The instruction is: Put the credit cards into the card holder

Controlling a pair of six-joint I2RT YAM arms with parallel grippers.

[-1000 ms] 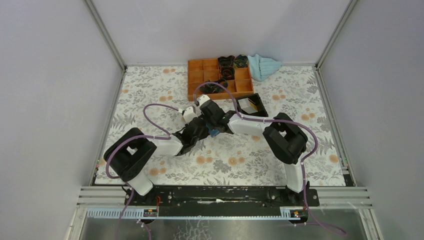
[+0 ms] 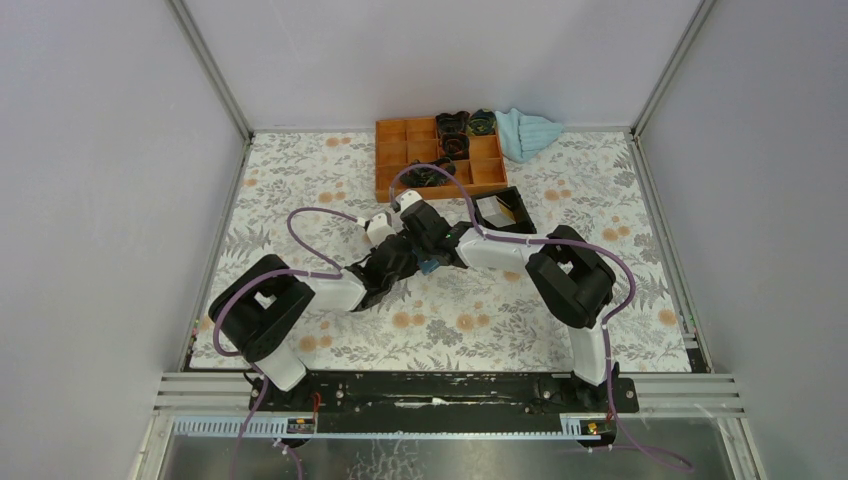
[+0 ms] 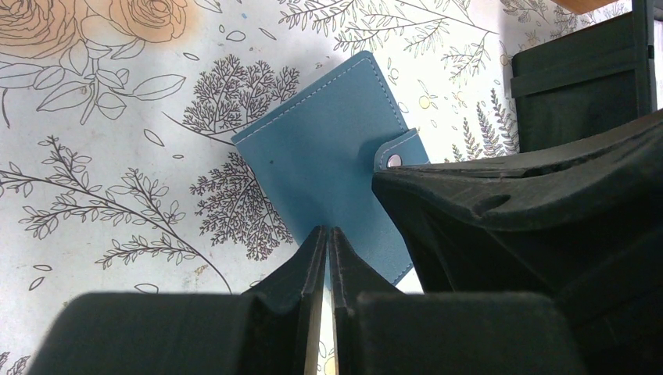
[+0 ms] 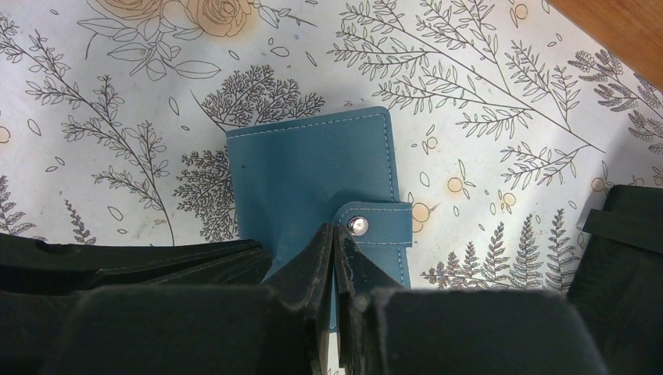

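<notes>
The blue card holder [image 3: 324, 133] lies on the patterned tabletop, its snap tab folded over one edge. In the top view only a sliver of this holder [image 2: 428, 267] shows beneath the arms. My right gripper is shut on the holder beside the metal snap; the exact layer between its tips is hidden. Over the holder's near part, my left gripper has its fingertips close together, with a hairline gap; whether it pinches anything is unclear. Pale card-like pieces [image 2: 495, 211] sit in the black box [image 2: 524, 217]. No card shows in the holder.
Behind the arms stands an orange compartment tray [image 2: 391, 130] with dark items in several sections. A light blue cloth [image 2: 530, 134] lies at its right. Both grippers are very close together over the holder. The front and far right tabletop are clear.
The visible sliver of the blue holder has shifted very slightly between my grippers. Both arms look almost still, and the tray, box and cloth have not moved.
</notes>
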